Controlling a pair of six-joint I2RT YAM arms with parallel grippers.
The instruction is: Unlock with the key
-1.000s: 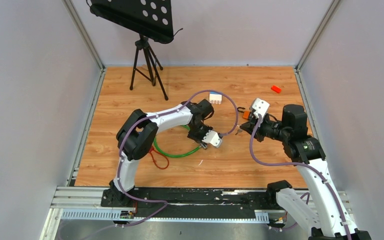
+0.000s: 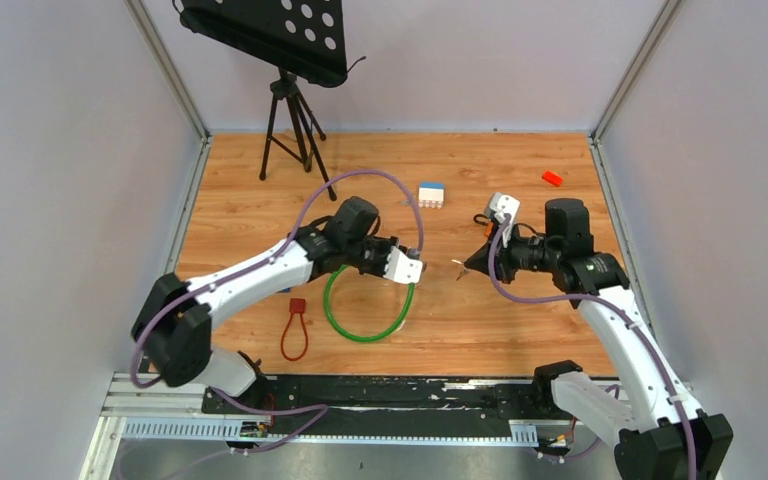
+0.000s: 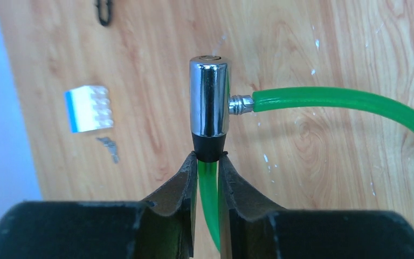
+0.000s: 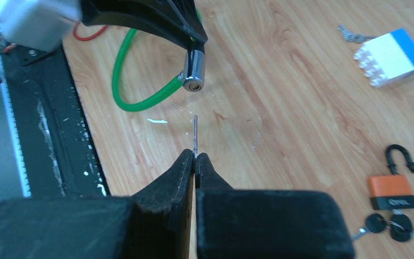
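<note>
A green cable lock (image 2: 364, 340) with a chrome lock cylinder (image 3: 209, 97) is held by my left gripper. Its fingers are closed around the black collar below the chrome. The keyhole face (image 4: 193, 86) shows in the right wrist view. My right gripper is shut on a thin key (image 4: 195, 129), seen edge-on and pointing away from the fingertips toward the lock's side. A clear gap separates key and keyhole. From above, the key (image 2: 460, 270) is right of the left hand, whose fingers are mostly hidden there.
Behind the arms lie a white-and-blue block (image 4: 391, 56) and a loose key (image 4: 353, 35). An orange padlock (image 4: 391, 186) with keys sits near the right hand. A red loop (image 2: 294, 335) lies at left; a black stand (image 2: 295, 110) rises at the back. Wood between the hands is clear.
My left arm has moved left with the green lock. My right arm has come left and slightly nearer the front with its key. The red loop has shifted left over the last second.
</note>
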